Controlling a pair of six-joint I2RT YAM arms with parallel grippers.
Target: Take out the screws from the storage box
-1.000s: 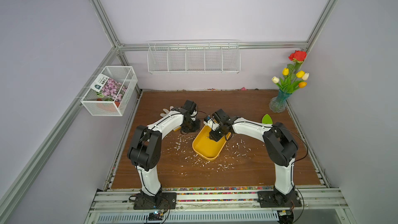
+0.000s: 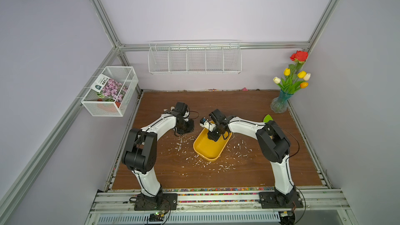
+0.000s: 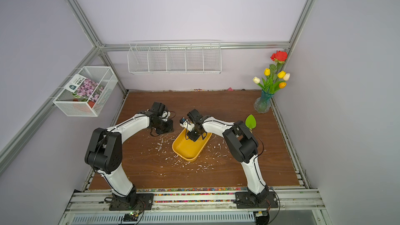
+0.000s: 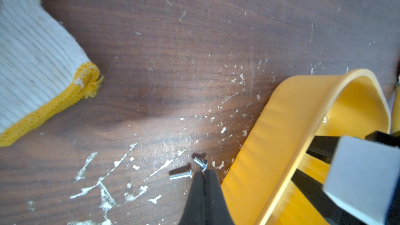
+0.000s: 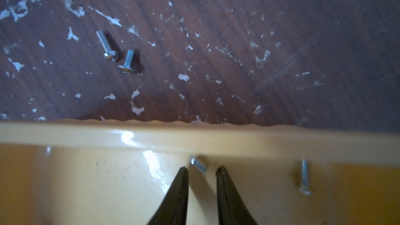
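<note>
The yellow storage box (image 2: 211, 148) stands mid-table; in the right wrist view its left rim (image 5: 208, 139) crosses the picture. Inside lie two silver screws: one (image 5: 198, 163) just past my right gripper, whose fingertips are apart on either side of its lower end, and another (image 5: 304, 177) farther right. I cannot tell whether either finger touches it. On the table outside the box lie two more screws (image 4: 180, 175) (image 4: 200, 162). My left gripper is shut above the table beside them, no screw visible between its fingers.
A white and yellow knitted glove (image 4: 37, 62) lies left of the left gripper. White scraps (image 2: 225, 167) litter the table around the box. A flower vase (image 2: 280, 102) stands at the back right, with a green leaf shape (image 2: 268, 118) in front.
Over the last second my left arm has drawn back to the left, away from the box. My right gripper has shifted slightly left over the box's far part.
</note>
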